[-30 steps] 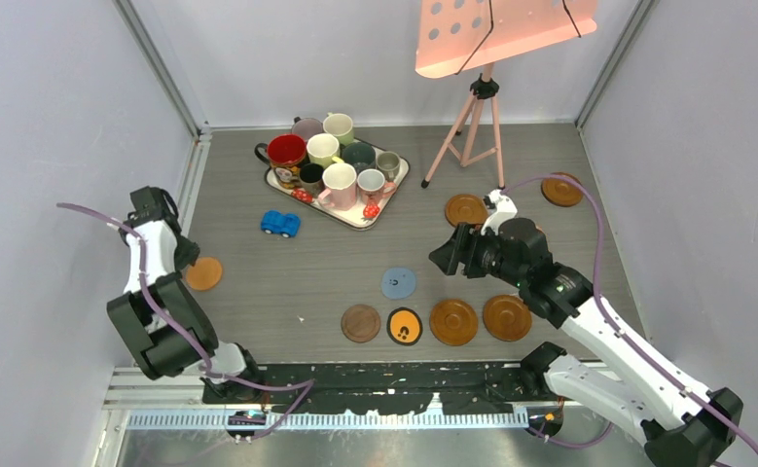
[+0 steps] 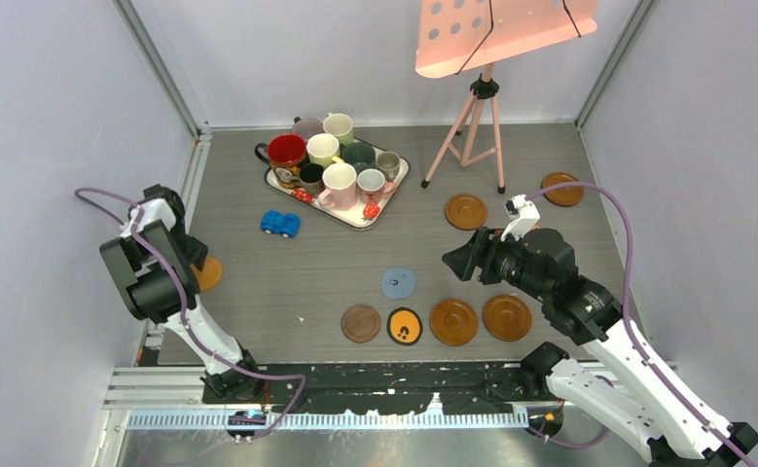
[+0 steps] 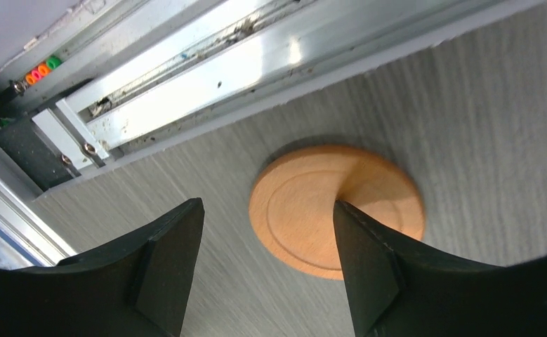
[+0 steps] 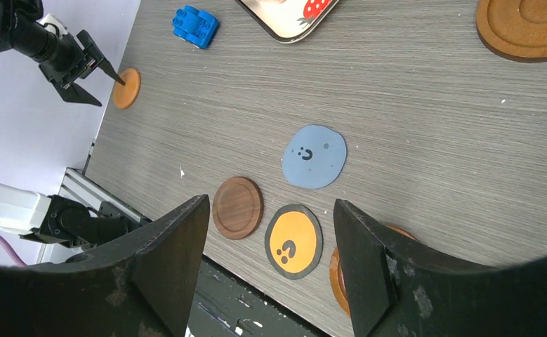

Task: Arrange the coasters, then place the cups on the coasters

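Note:
Several cups, among them a pink cup (image 2: 340, 185) and a red mug (image 2: 286, 151), stand together on the strawberry tray (image 2: 358, 223) at the back left. Flat round coasters lie apart on the table: an orange one (image 3: 298, 210) at the left edge, a blue one (image 2: 398, 283), a yellow paw one (image 2: 405, 327) and several brown ones (image 2: 453, 322). My left gripper is open above the orange coaster, one finger overlapping it in view. Over the right half of the table, my right gripper hangs open, empty.
A blue toy car (image 2: 280, 224) sits in front of the tray. At the back right stands a pink tripod (image 2: 472, 131). Walls close the left, back and right sides. Near the centre of the table is the blue coaster.
My left arm has moved away from the front edge and its gripper now partly covers the orange coaster. The right gripper has shifted slightly right. Cups and coasters have not moved.

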